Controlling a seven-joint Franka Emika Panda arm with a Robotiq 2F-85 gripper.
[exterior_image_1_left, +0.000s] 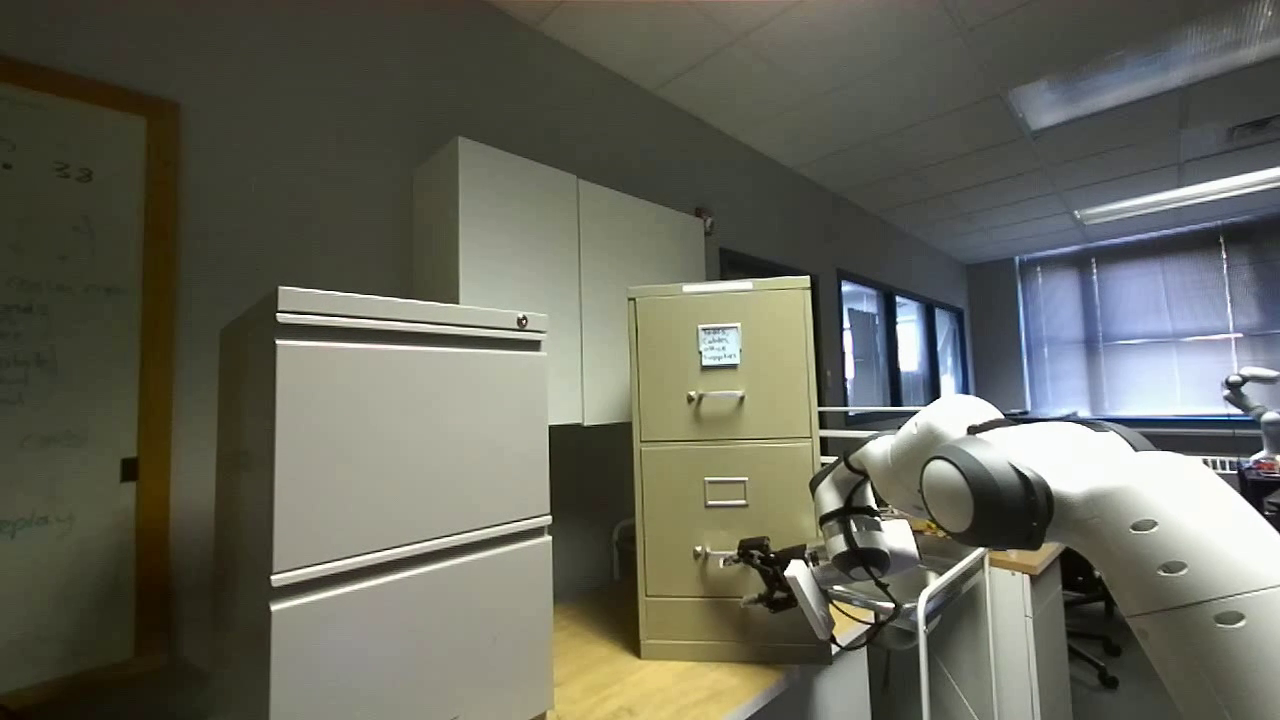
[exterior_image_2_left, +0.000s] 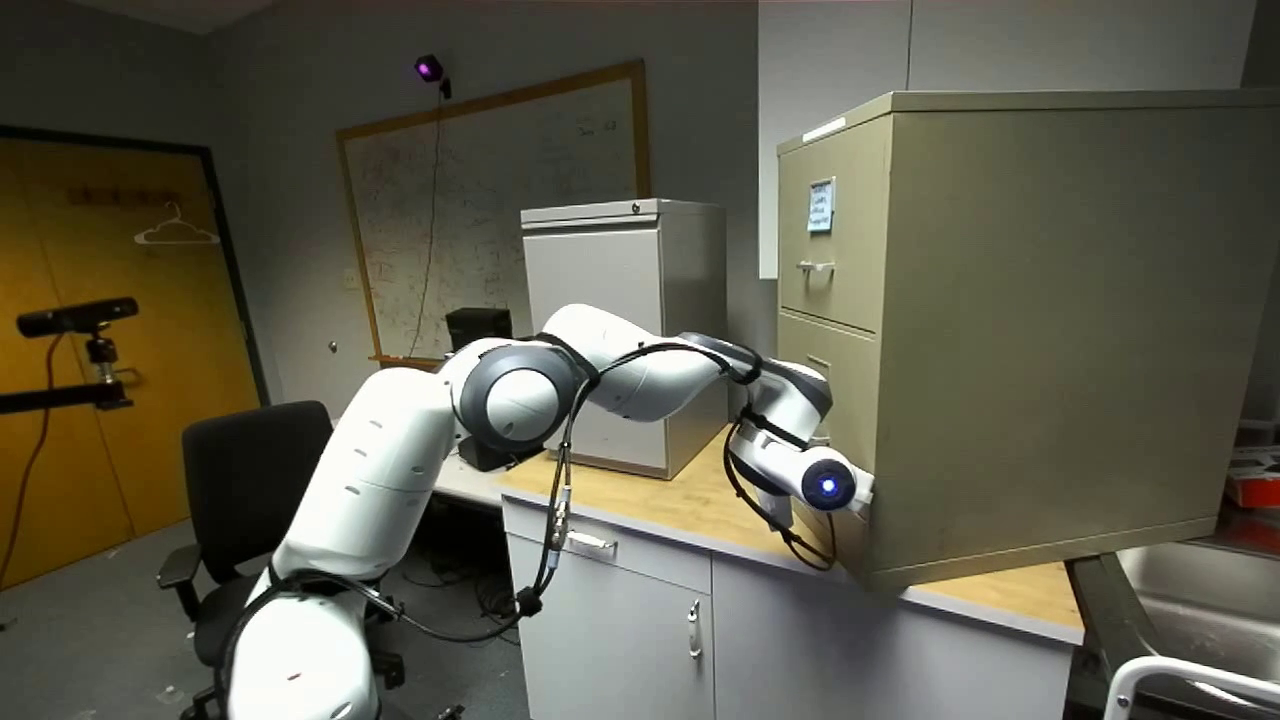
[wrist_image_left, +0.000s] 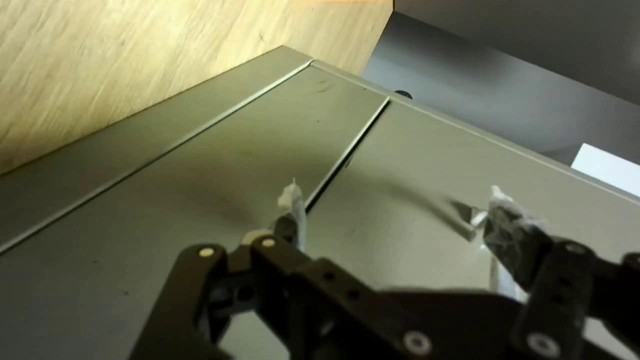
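Observation:
A tan two-drawer filing cabinet (exterior_image_1_left: 672, 504) stands on the wooden counter. Its lower drawer has a metal pull handle (exterior_image_1_left: 708, 552), and the upper drawer a similar handle (exterior_image_1_left: 717, 395). My gripper (exterior_image_1_left: 743, 581) is in front of the lower drawer, just below and at the right part of its handle. In the wrist view the gripper is open, its two fingers wide apart with only the drawer front behind the gap. A bright end of the lower handle (wrist_image_left: 478, 217) shows beside the right finger (wrist_image_left: 510, 234), which hides the rest. Contact cannot be made out.
A grey filing cabinet (exterior_image_1_left: 408, 456) stands to the left, with bare wooden counter (exterior_image_1_left: 600, 654) between the two cabinets. White wall cupboards (exterior_image_1_left: 516, 264) hang behind. A white tubular rail (exterior_image_1_left: 924, 636) and a sink lie to the right.

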